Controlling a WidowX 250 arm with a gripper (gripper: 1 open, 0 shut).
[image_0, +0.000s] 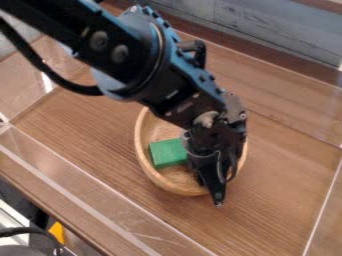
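A round tan bowl (160, 175) sits on the wooden table, partly covered by the arm. Inside it, at its left, lies a green block (168, 152). My gripper (218, 185) reaches down over the right part of the bowl, beside the block, its tips low near the bowl's front-right rim. The fingers look close together, and I see nothing held between them. The back of the bowl is hidden behind the arm.
Bare tabletop (281, 190) lies to the right and left of the bowl. A pale wall (267, 40) runs along the back. Cables and a small yellow item are at the lower-left edge.
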